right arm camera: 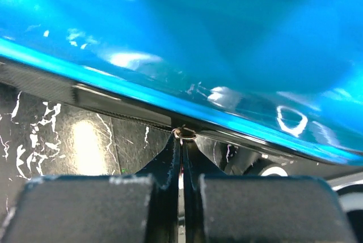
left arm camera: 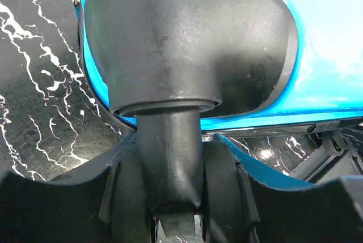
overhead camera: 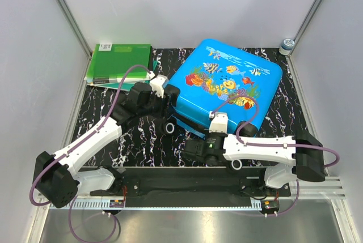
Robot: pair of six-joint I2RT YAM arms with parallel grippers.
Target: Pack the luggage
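A blue suitcase point(overhead camera: 193, 101) with a fish-and-coral picture lies slanted at the right of the table. In the left wrist view, a black stem point(left arm camera: 170, 158) juts from its black corner piece point(left arm camera: 159, 39). The left gripper point(overhead camera: 170, 98) is shut on this stem, a finger along each side. Along the suitcase's front edge runs a dark zip seam point(right arm camera: 122, 104). There the right gripper is shut on a small brass-coloured zip pull point(right arm camera: 184, 132), right below the blue lid rim. Most of the pull is hidden by the fingertips.
Green flat books or folders point(overhead camera: 122, 64) are stacked at the back left. A small round tin point(overhead camera: 287, 45) stands at the back right. Bare marbled table point(overhead camera: 142, 144) shows at the front left, and white walls enclose the sides and back.
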